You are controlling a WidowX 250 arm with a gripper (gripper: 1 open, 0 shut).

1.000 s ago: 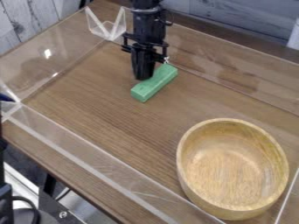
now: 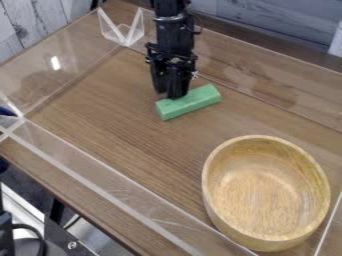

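Note:
The black robot arm [image 2: 171,30] reaches down from the top middle to its gripper [image 2: 171,80], which is at the upper left end of a green rectangular block [image 2: 190,103] lying on the wooden table [image 2: 94,120]. The fingers are dark and small in this view, so whether they hold the block or stand apart from it cannot be told.
A large round tan bowl [image 2: 265,190] stands at the lower right. Clear plastic pieces line the left edge and top left. Black cables lie at the lower left. The middle and left of the table are clear.
The green block has turned clockwise to lie flatter, its far end now further right and lower. The gripper has shifted slightly down with it.

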